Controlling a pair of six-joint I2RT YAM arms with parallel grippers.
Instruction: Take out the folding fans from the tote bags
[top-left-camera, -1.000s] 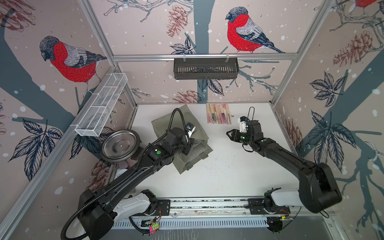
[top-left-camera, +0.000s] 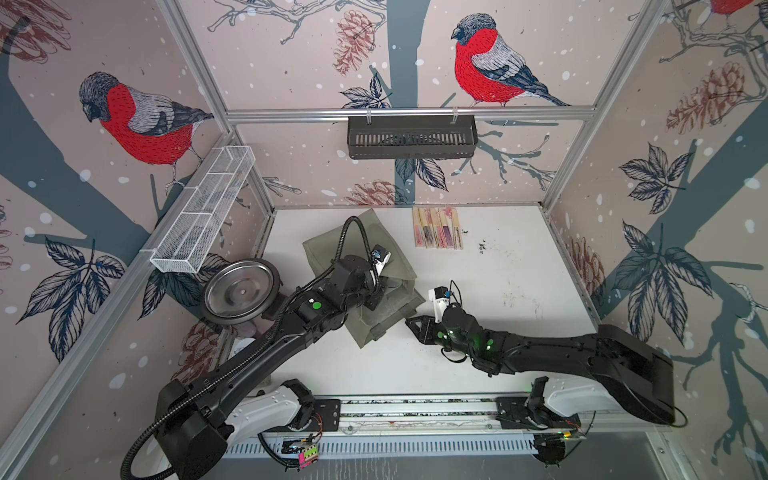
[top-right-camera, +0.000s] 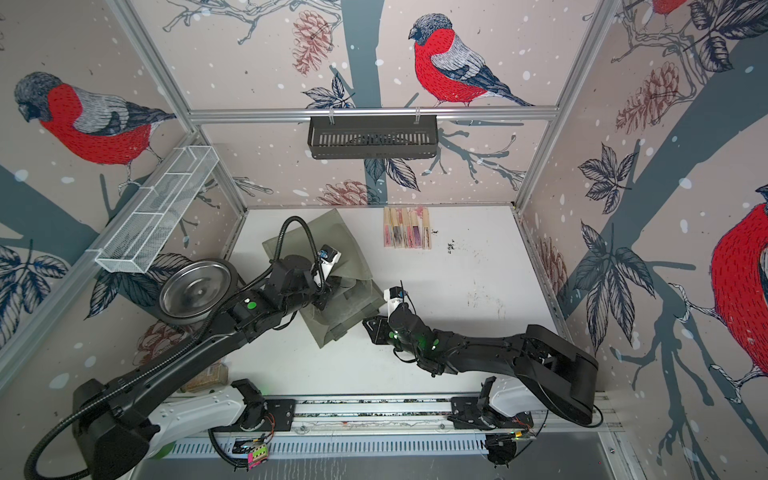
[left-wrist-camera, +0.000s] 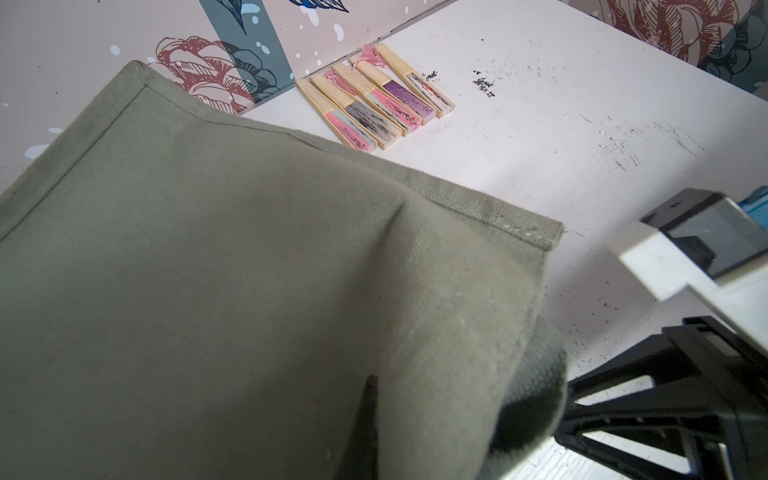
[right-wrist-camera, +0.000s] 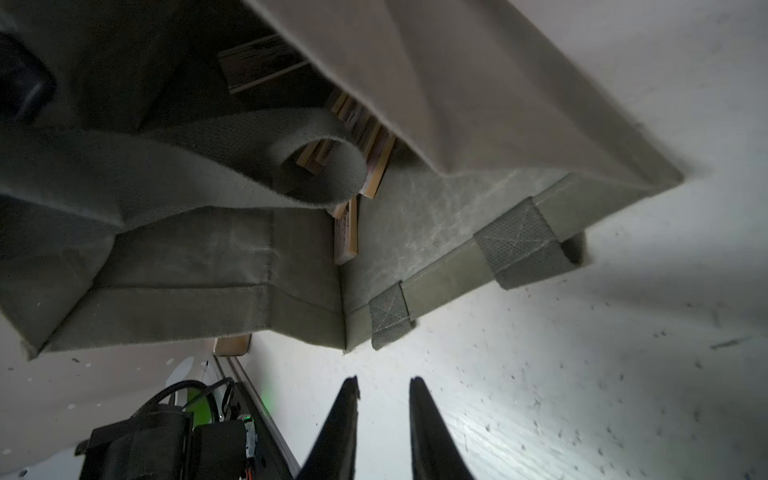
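The grey-green tote bag lies on the left half of the table, its mouth toward the right wrist camera. In the left wrist view my left gripper is shut on the bag's cloth; one dark finger shows beside a raised fold, the other is hidden. Inside the bag several folding fans show behind a loose strap, partly covered by the upper flap. Just outside the mouth, my right gripper has its fingers apart with nothing between them. Several folding fans lie in a row at the table's back.
A metal-lidded pot stands left of the table. A wire basket hangs on the left wall, and a dark basket hangs at the back. The table's right side is clear.
My right gripper has come from the right side of the table, left and toward the front, to the bag's mouth. The left arm and the bag have stayed put.
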